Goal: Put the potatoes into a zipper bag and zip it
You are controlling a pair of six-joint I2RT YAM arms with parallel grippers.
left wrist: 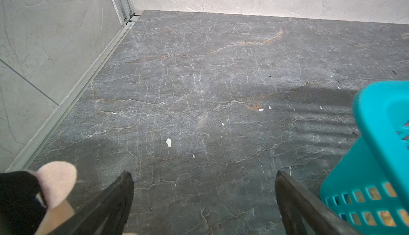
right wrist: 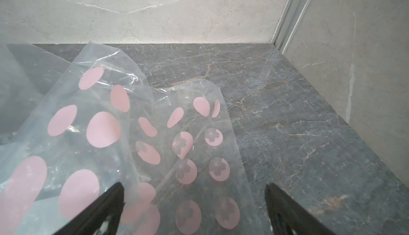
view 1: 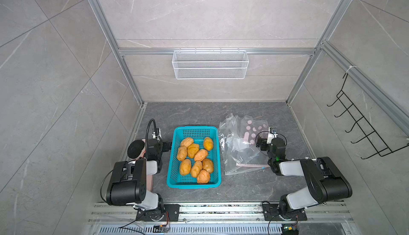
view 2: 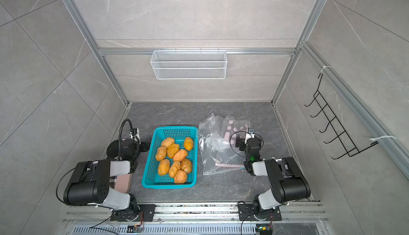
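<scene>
Several yellow-brown potatoes (view 1: 193, 151) (view 2: 173, 151) lie in a turquoise perforated basket (view 1: 217, 158) (view 2: 194, 158) (left wrist: 379, 154) at the middle of the counter. A clear zipper bag with pink dots (view 1: 242, 145) (view 2: 219, 145) (right wrist: 102, 128) lies crumpled flat to the basket's right. My left gripper stands open just left of the basket, with nothing between its fingers. My right gripper is open, low over the right side of the bag, its fingers apart above the dotted plastic.
A dark-and-pink object (left wrist: 57, 179) lies beside my left arm, partly hidden. A white wire rack (view 1: 209, 64) hangs on the back wall and black hooks (view 1: 362, 128) on the right wall. The counter's back (left wrist: 221, 55) is clear.
</scene>
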